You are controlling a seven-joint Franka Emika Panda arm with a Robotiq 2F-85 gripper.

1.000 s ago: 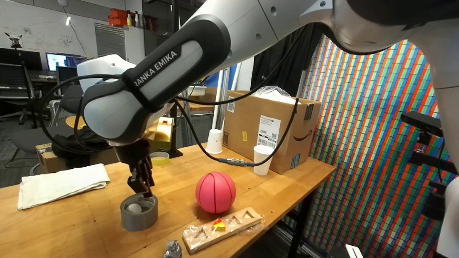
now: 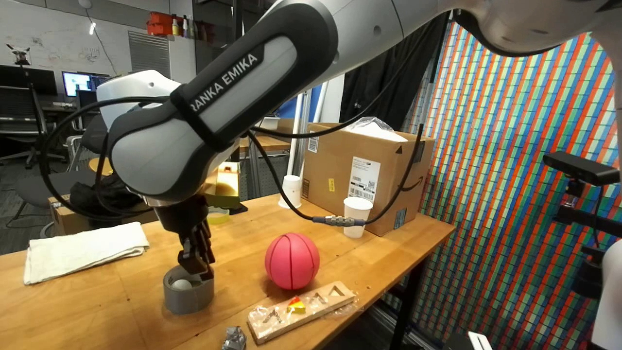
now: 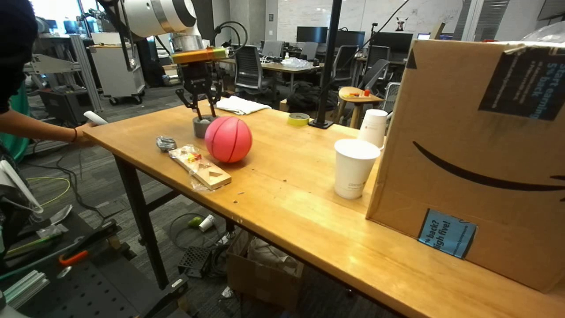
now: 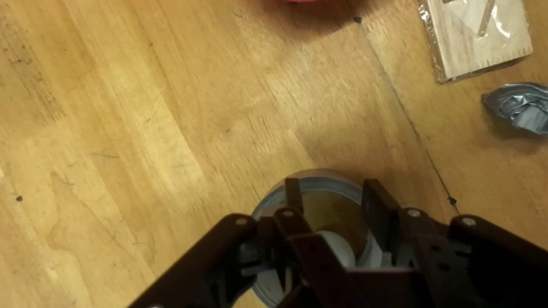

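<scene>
A grey tape ring (image 2: 189, 297) lies flat on the wooden table with a small white ball (image 2: 181, 285) inside it. My gripper points down at the ring, fingertips at its rim on the far right side in exterior view 1. In the wrist view the fingers (image 4: 293, 194) stand apart, the ring's inside showing between them. One finger partly covers the ball (image 4: 339, 246), which sits lower in that picture than the fingertips. Whether the fingers grip anything is not clear.
Close by are a pink ball (image 2: 292, 260), a wrapped wooden puzzle board (image 2: 300, 312) and crumpled grey tape (image 2: 234, 338). A white cloth (image 2: 86, 250) lies left. Paper cups (image 3: 353, 167) and a cardboard box (image 3: 471, 153) stand farther along the table.
My gripper has moved down and slightly right in exterior view 1, its fingertips now at the ring. The ring and the pink ball stay where they were.
</scene>
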